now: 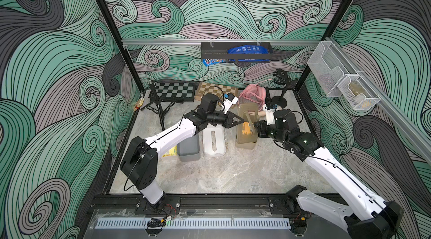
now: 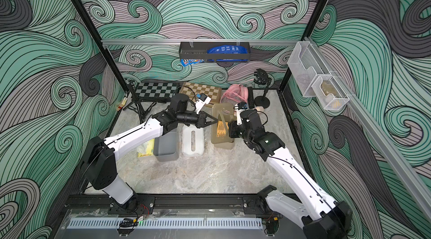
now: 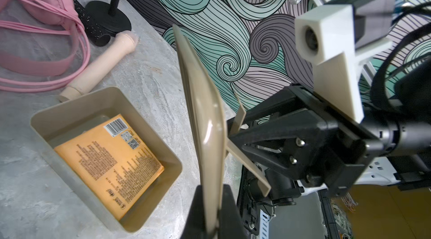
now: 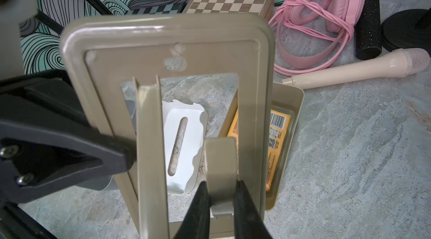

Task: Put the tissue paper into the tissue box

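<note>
A beige lid with a slot frame stands raised on edge between the grippers. My left gripper point(image 1: 233, 120) is shut on its rim; in the left wrist view it is seen edge-on point(image 3: 206, 131). My right gripper is at a tab on the lid's inner frame point(image 4: 253, 104); whether it is shut on it is unclear. The beige box point(image 3: 157, 200) below holds an orange tissue pack point(image 3: 107, 164). A white slotted lid or box point(image 1: 220, 147) sits left of it.
A grey bin point(image 1: 188, 153) and yellow pack point(image 1: 169, 152) lie left. Pink headphones point(image 4: 345, 5), a pale microphone point(image 4: 359, 70) and chessboards point(image 1: 175, 90) are at the back. The table's front is clear.
</note>
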